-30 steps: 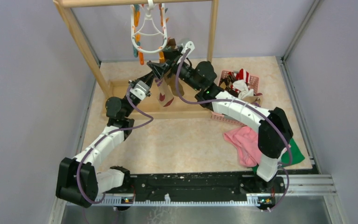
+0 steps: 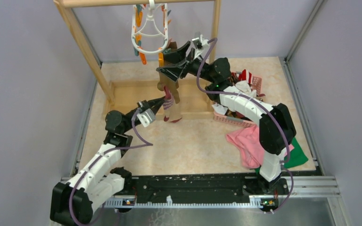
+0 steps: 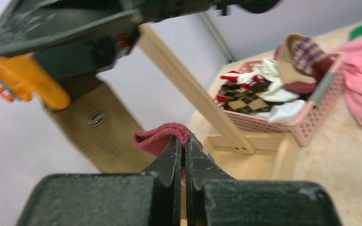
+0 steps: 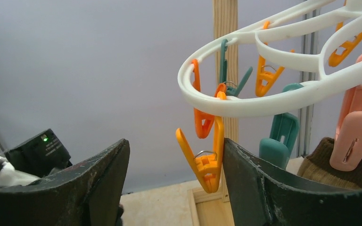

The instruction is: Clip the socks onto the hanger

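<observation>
My left gripper is shut on the burgundy cuff of a beige striped sock (image 3: 162,136), which hangs down below it in the top view (image 2: 169,106). Higher up and farther back, my right gripper (image 2: 173,56) stands open beside the white hanger (image 2: 158,51). In the right wrist view an orange clip (image 4: 208,165) dangles from the hanger ring (image 4: 245,106) between the spread fingers, close to the right-hand finger (image 4: 245,172). A brown sock (image 4: 344,165) hangs by the pink clip (image 4: 356,134) and green clip (image 4: 280,139).
A wooden frame (image 2: 87,49) carries the hanger. At the right stands a pink basket (image 2: 233,120) of socks, with a pink cloth (image 2: 247,146) in front of it. The front middle of the table is clear.
The left gripper has come down and toward the front with the striped sock. The right gripper has moved back to the right from beside the left one, and its fingers have spread. The hanger swayed slightly.
</observation>
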